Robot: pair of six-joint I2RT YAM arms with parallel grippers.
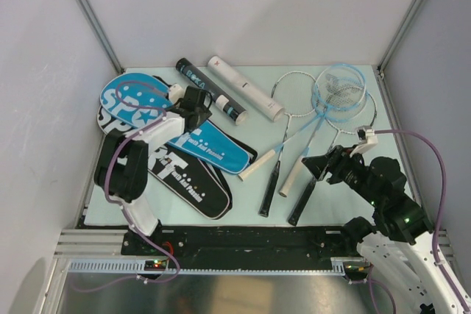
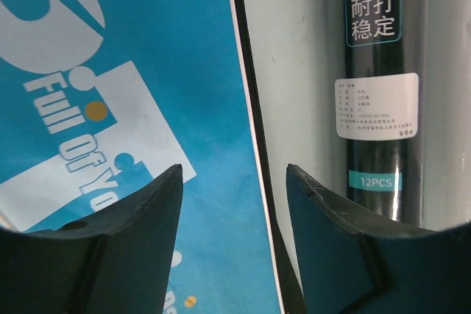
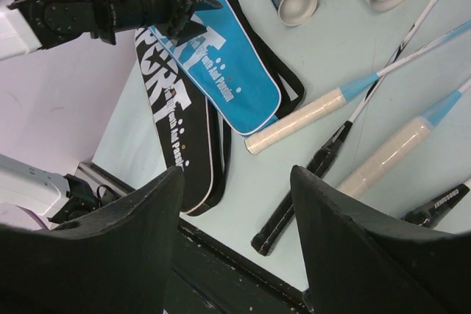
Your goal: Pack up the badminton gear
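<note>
A blue racket bag point(image 1: 221, 154) lies on a black-and-white bag point(image 1: 188, 189) at the left. My left gripper point(image 1: 197, 104) hangs open over the blue bag's right edge; in the left wrist view that edge runs between its fingertips, beside a black shuttlecock tube point(image 2: 375, 167). A white tube point(image 1: 246, 87) lies next to the black one. Rackets lie at the right, with black and cream handles point(image 3: 294, 119) and overlapping heads point(image 1: 340, 93). My right gripper point(image 1: 327, 163) is open above the racket handles, nothing between its fingers.
Pale walls border the table point(image 1: 110, 207) on both sides and behind. Bare surface shows at the front left and around the rackets. A dark strip point(image 1: 228, 248) runs along the front edge.
</note>
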